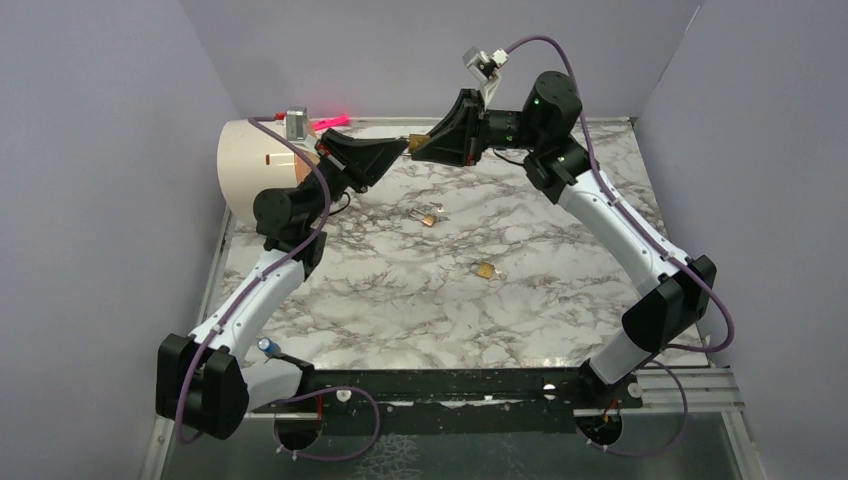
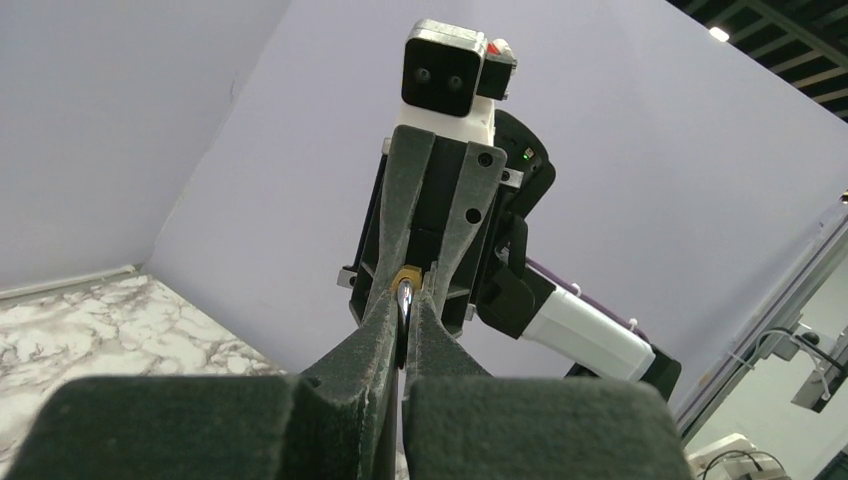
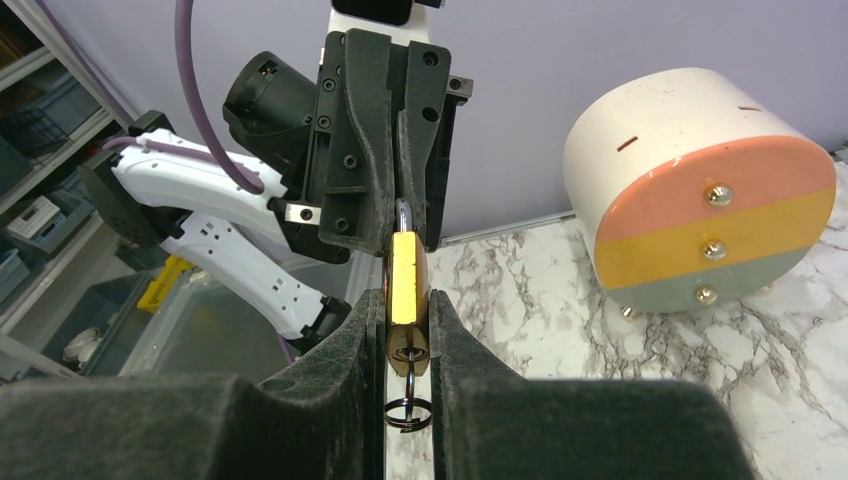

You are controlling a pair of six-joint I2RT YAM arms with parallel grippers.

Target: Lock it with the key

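A gold padlock (image 3: 408, 290) is pinched between the fingers of my right gripper, its sides close against both pads. A key (image 3: 410, 378) with a dark ring (image 3: 408, 412) sits in the padlock's lower face. The silver shackle (image 2: 404, 300) points at the left arm, and my left gripper is shut on it. Seen from above, the tips of the left gripper (image 1: 407, 143) almost meet the gold body in the right gripper (image 1: 414, 145). Whether the shackle is latched is hidden by the fingers.
Two other padlocks lie on the marble table, one near the centre (image 1: 429, 220) and another farther front (image 1: 486, 270). A white drum with a striped face stands at the back left. Most of the tabletop is clear.
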